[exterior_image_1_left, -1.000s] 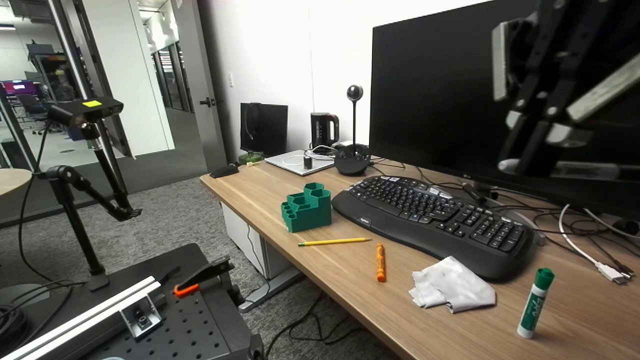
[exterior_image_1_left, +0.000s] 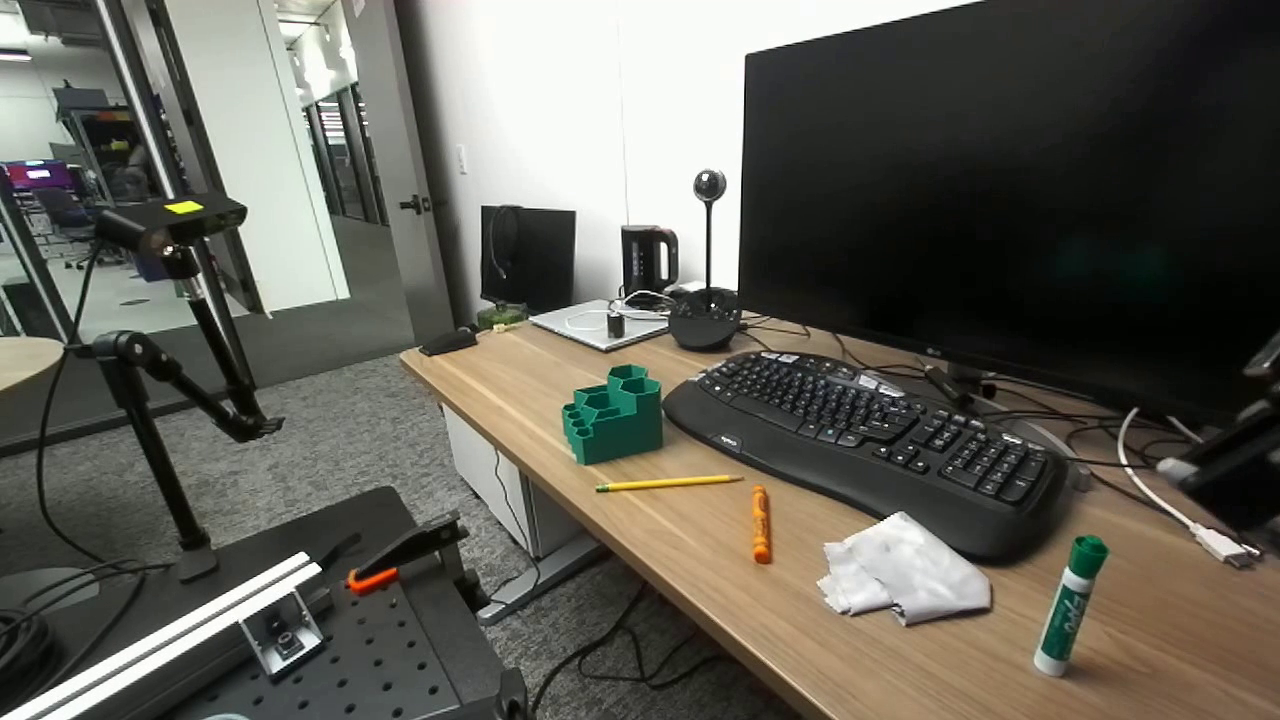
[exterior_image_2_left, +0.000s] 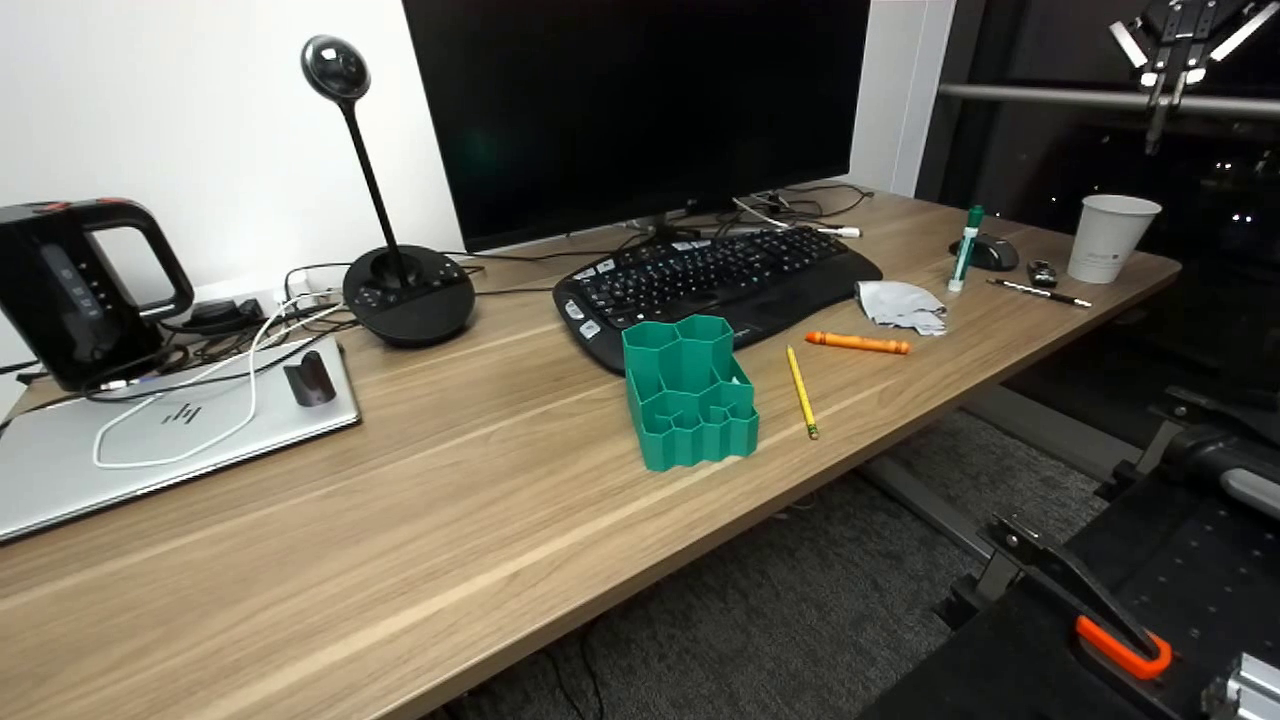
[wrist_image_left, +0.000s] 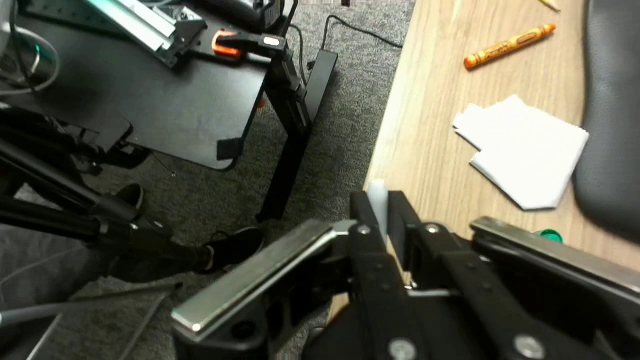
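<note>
In the wrist view my gripper is shut on a slim whitish rod-like thing (wrist_image_left: 377, 195), whose rounded end pokes out past the fingertips; I cannot tell exactly what it is. Exterior view 2 has the gripper (exterior_image_2_left: 1168, 94) high above the desk's far right end. Only part of it shows at the right edge of exterior view 1. A green hexagonal organizer (exterior_image_1_left: 614, 422), a yellow pencil (exterior_image_1_left: 669, 484), an orange crayon (exterior_image_1_left: 761, 526), a white folded cloth (exterior_image_1_left: 902, 571) and an upright green-capped marker (exterior_image_1_left: 1068, 612) are on the desk.
A black keyboard (exterior_image_1_left: 870, 442) lies before the large monitor (exterior_image_1_left: 1020, 204). A paper cup (exterior_image_2_left: 1110, 240), a mouse (exterior_image_2_left: 988, 252) and a dark pen (exterior_image_2_left: 1041, 292) occupy the desk's far right. Bare desk (exterior_image_2_left: 396, 516) stretches left of the organizer.
A second ago the gripper hung in front of the monitor with the light rod held crosswise; now it sits lower and farther right, mostly outside exterior view 1. The desk items have not moved.
</note>
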